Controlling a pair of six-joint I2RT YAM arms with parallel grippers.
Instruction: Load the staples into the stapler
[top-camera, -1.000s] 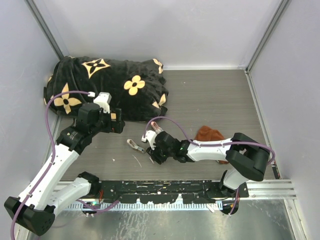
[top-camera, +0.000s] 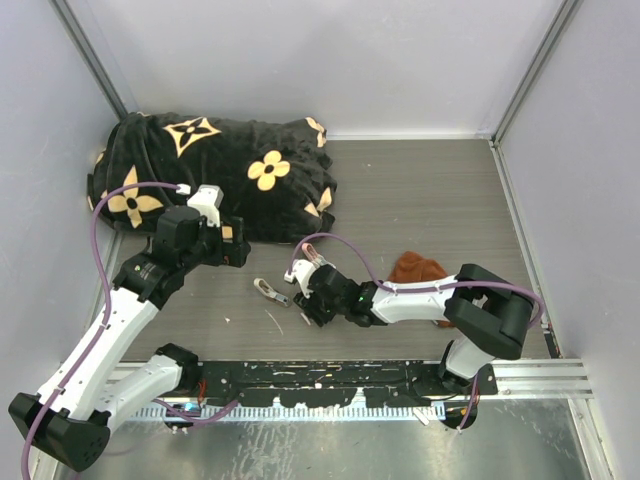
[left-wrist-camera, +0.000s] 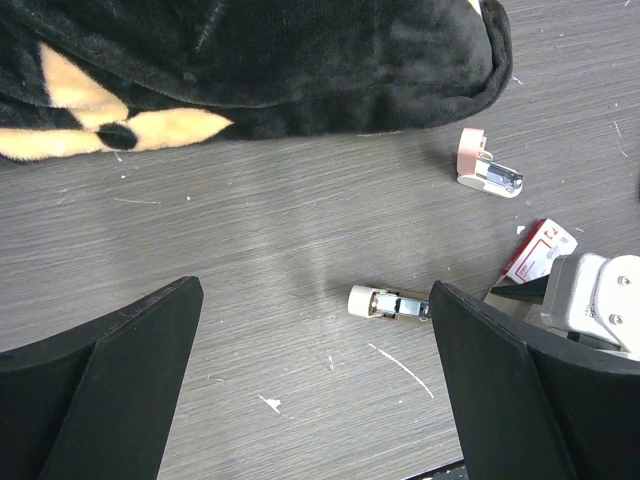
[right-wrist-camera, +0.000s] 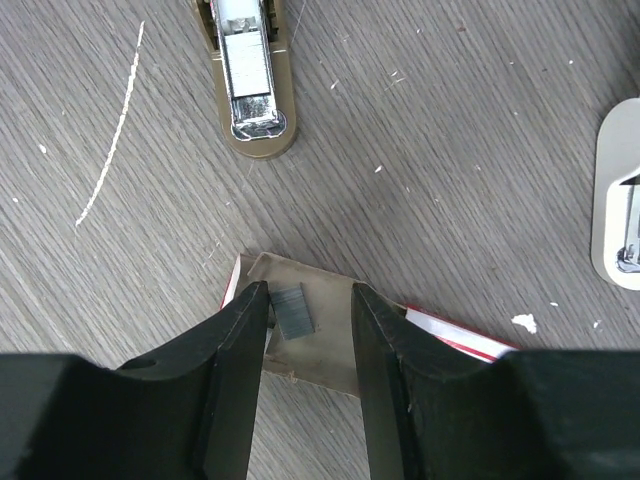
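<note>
My left gripper stands open above the table with nothing between its fingers. In the right wrist view, a small grey staple strip (right-wrist-camera: 293, 314) lies on the inner face of an opened cardboard box (right-wrist-camera: 330, 345). My right gripper is over that box, its fingers apart, one on each side of the strip; the left finger (right-wrist-camera: 236, 350) is much closer to the strip. One stapler (right-wrist-camera: 250, 75), with a metal magazine, lies just beyond the box. A second stapler (left-wrist-camera: 485, 165), pink and white, is farther back. My right gripper's tips cannot be seen clearly in the top view.
A dark flowered blanket (top-camera: 215, 165) fills the back left of the table. Beneath the right forearm lies a brown cloth (top-camera: 415, 268). A red-and-white box part (left-wrist-camera: 542, 250) shows beside the right gripper. The back right of the table is bare.
</note>
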